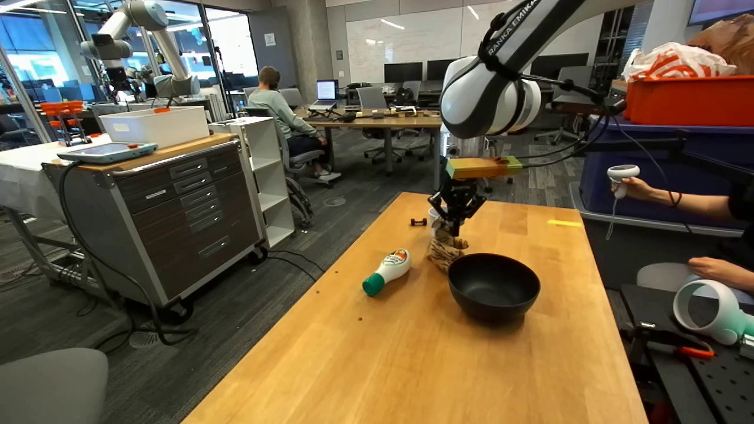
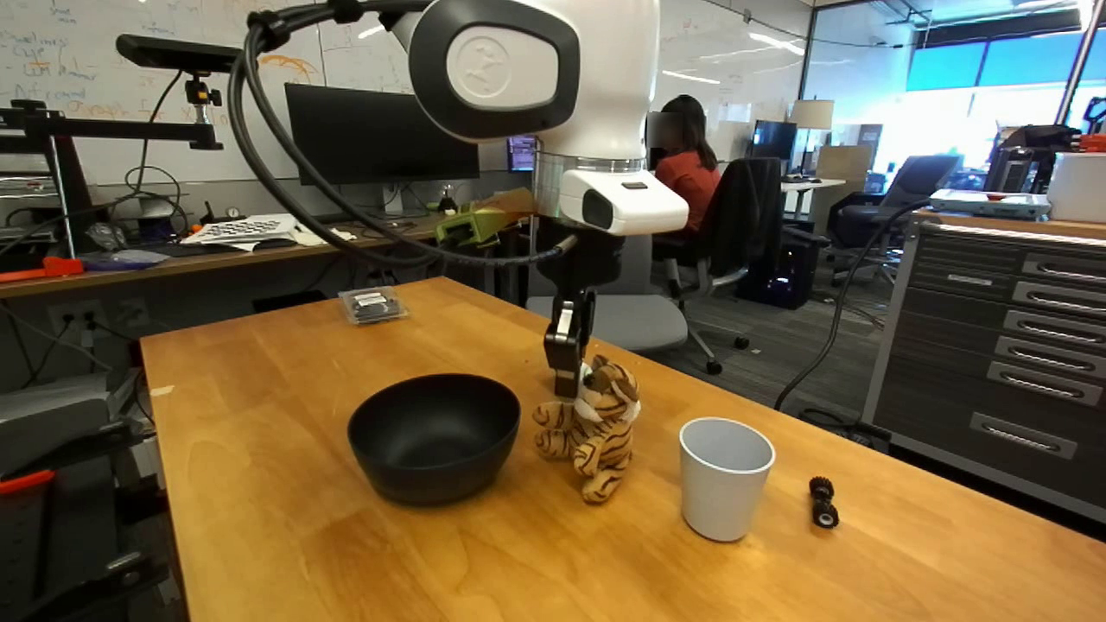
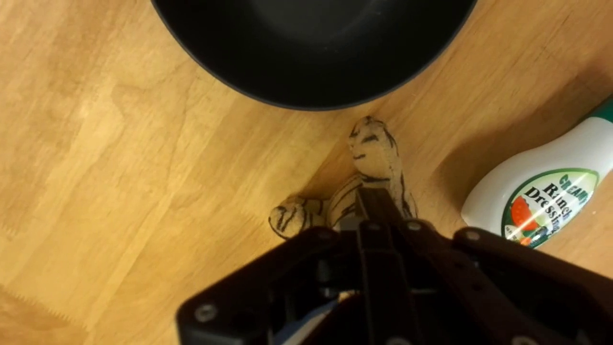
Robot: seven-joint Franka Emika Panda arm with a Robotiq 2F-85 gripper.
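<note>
A striped plush tiger [image 2: 609,441] sits on the wooden table, leaning, in exterior view 2. My gripper [image 2: 566,385] is shut beside its head, on the side toward the black bowl [image 2: 435,468]. From the wrist camera, the two fingers of the gripper meet with nothing between them. One paw of the tiger [image 3: 374,150] shows ahead of the fingertips and another to their left, while the head is hidden under the gripper. In exterior view 1 the gripper [image 1: 454,232] is just above the tiger [image 1: 443,254], outside its body.
The bowl [image 1: 495,300] stands close by the tiger. A ranch dressing bottle [image 1: 387,272] with a green cap lies on its other side. Behind the tiger are a grey cup [image 2: 723,487] and a small black dumbbell-shaped piece [image 2: 823,503]. The table's front half is clear.
</note>
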